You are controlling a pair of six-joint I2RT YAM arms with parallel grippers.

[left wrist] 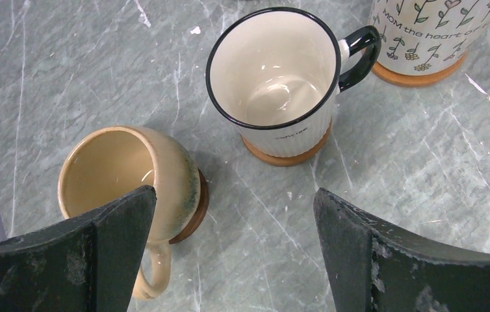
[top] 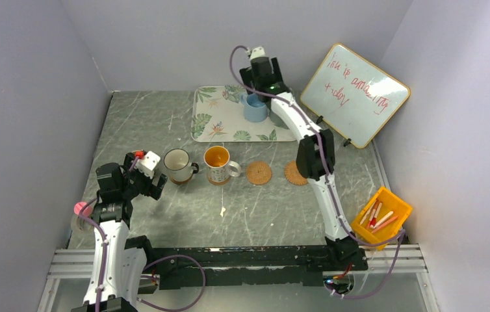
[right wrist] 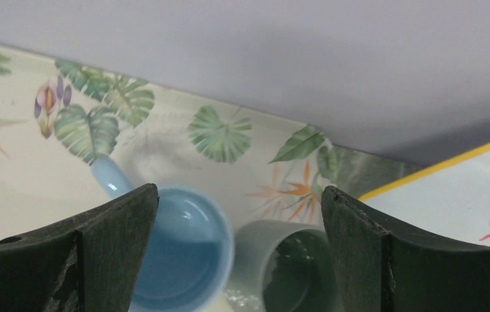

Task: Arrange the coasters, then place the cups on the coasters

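On the leaf-print tray stand a blue cup and a grey-green cup, side by side. My right gripper is open above them, empty; its fingers flank both cups in the right wrist view, and the arm covers most of the grey-green cup from above. Two bare woven coasters lie in front of the tray, the right one partly behind the arm. To the left, a white cup and an orange-lined cup sit on coasters. My left gripper is open and empty near a tan cup.
A whiteboard leans at the back right, close to the right arm. The yellow bin of pens is at the front right. Bare tabletop spreads across the front middle.
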